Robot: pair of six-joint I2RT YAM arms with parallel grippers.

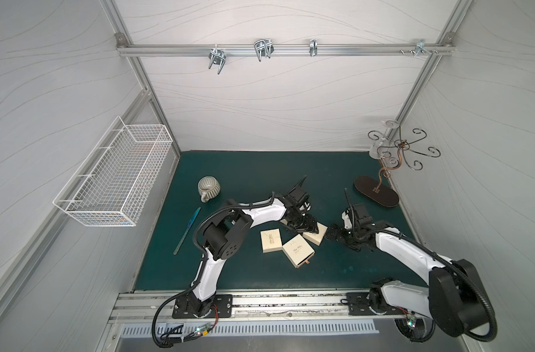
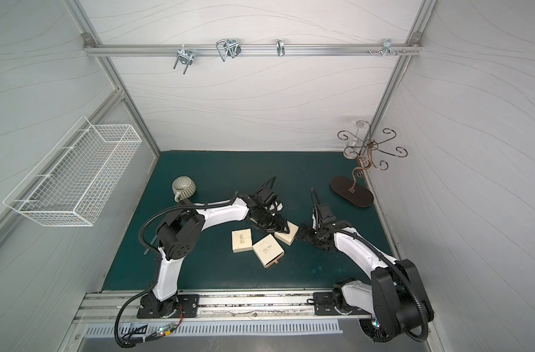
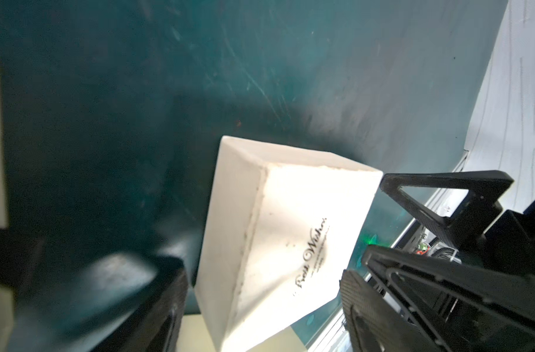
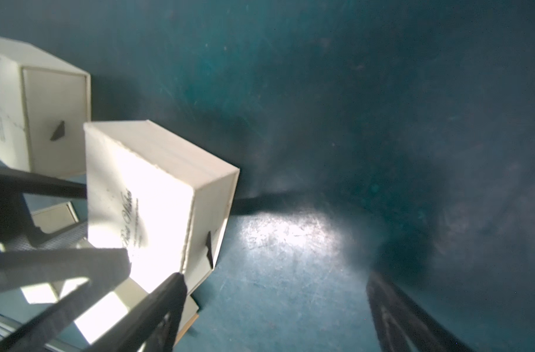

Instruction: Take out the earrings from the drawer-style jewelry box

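Observation:
Several cream jewelry boxes lie on the green mat: a left one, a front one with an orange tab, and a right one. In the left wrist view the box marked "Best Wishes" sits between the fingers of my open left gripper, which is low over it. My open right gripper is just right of that box, with bare mat between its fingers; the box's drawer face with a small dark tab shows in the right wrist view.
A striped mug and a teal pen are on the left. A metal stand on an oval base is at the back right. A wire basket hangs on the left wall. The back middle is clear.

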